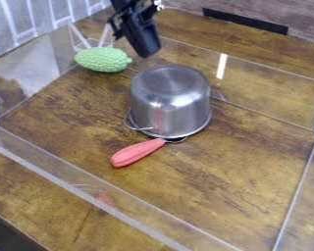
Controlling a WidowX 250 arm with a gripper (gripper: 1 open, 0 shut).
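The dark gripper [136, 27] hangs at the top of the camera view, above and left of a steel pot [171, 96]; whether its fingers are apart is hard to make out. The pot stands upside down on the wooden board. A red-handled tool [137, 152] lies at its front left, partly hidden by the pot. A green bumpy object [103, 60], like a toy vegetable, lies behind the pot to the left.
Clear plastic strips or walls border the wooden surface [238, 176] at left, front and right. The board is bare to the right and front of the pot. A white strip [222, 66] lies at the back right.
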